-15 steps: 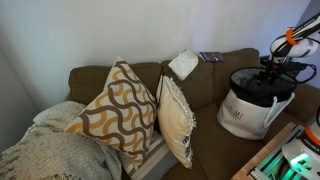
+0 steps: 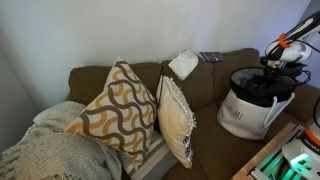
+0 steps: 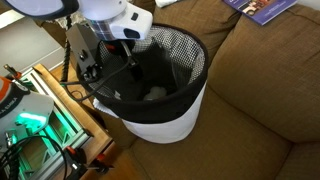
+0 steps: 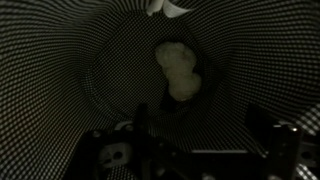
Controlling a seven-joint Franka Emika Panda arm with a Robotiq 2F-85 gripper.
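A white basket (image 2: pixel 243 117) with a black mesh lining stands on the couch seat at the right. My gripper is open and points down into this basket, its dark fingers spread at the bottom of the wrist view. A pale, lumpy, soft-looking item (image 4: pixel 178 70) lies on the dark basket floor, beyond the fingers and apart from them. In exterior view 2 a light patch (image 3: pixel 155 93) shows down inside the basket. At the top of the wrist view is a small white piece (image 4: pixel 167 8). Nothing shows between the fingers.
The mesh rim (image 3: pixel 190 45) surrounds the hand closely. On the couch are a patterned pillow (image 2: pixel 118 112), a cream pillow (image 2: pixel 176 120), a white cloth (image 2: pixel 184 64) and a book (image 3: pixel 262 8). The seat right of the basket (image 3: pixel 245 110) is clear.
The arm at the basket has shifted slightly, seemingly a little lower. The basket, pillows and other things on the couch stay where they were.
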